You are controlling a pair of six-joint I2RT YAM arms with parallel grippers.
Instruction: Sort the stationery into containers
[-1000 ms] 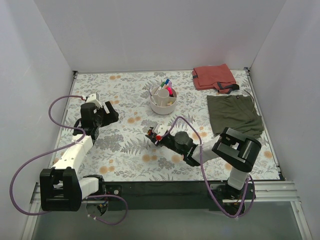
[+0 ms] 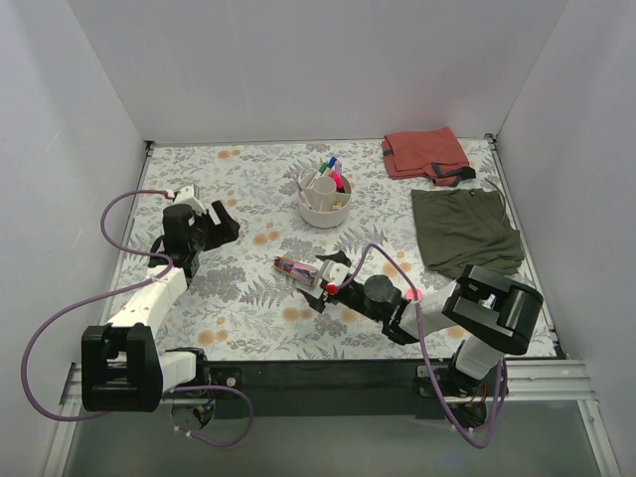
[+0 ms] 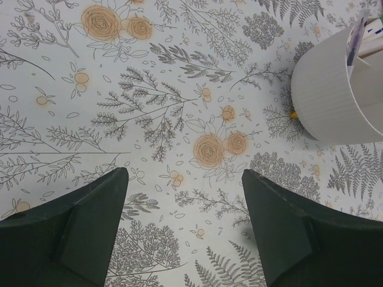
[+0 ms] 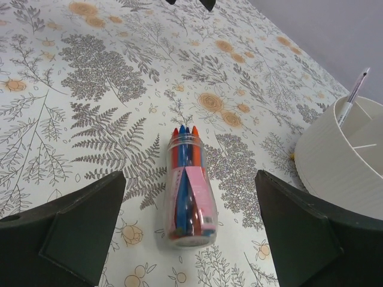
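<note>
The glass jar of coloured pens lies tipped on its side in the right wrist view, its pens inside and their tips pointing away from me. In the top view the jar shows at mid-table, its base end near my right gripper. That gripper stands wide open, nothing held between its fingers. My left gripper hangs over the left of the table, open and empty. Off to the back stands a white round container holding a white cup and several pens.
A folded red cloth and a dark green cloth cover the right side of the table. The patterned tabletop is bare between the left gripper and the white container.
My right gripper has opened and drawn back from the jar. The jar, upright between its fingers a second ago, now lies on its side. The left arm has barely shifted.
</note>
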